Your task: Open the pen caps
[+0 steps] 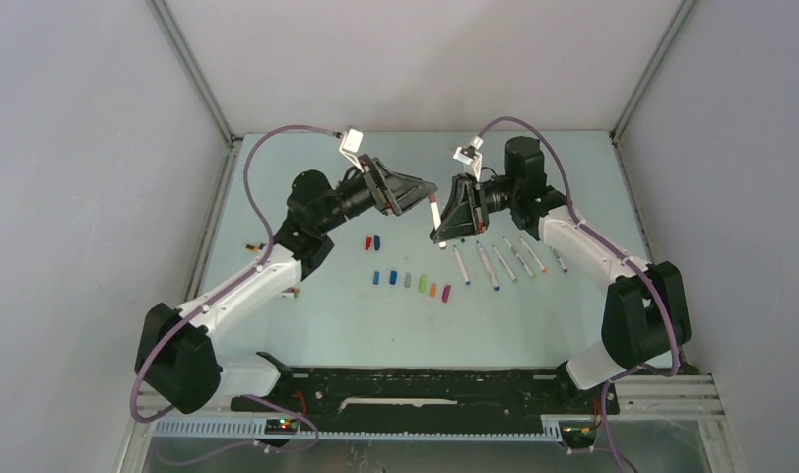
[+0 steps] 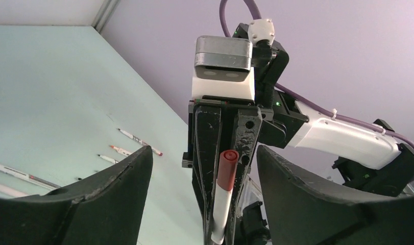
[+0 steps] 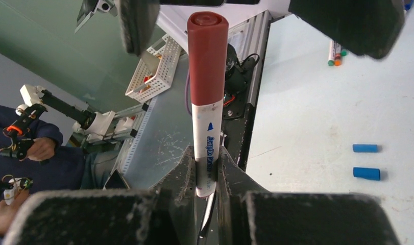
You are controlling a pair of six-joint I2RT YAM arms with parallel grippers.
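My right gripper is shut on a white marker held upright, its dark red cap on top, near the middle of the top view. My left gripper is open, its black fingers either side of that capped end in the left wrist view, apparently not touching it. Several loose caps, among them blue, orange and magenta, lie in a row on the table. Several markers lie side by side to the right.
The pale table has free room along its front. Small red and dark blue caps lie further back; other items at the left are partly hidden by my left arm. Walls enclose the back and sides.
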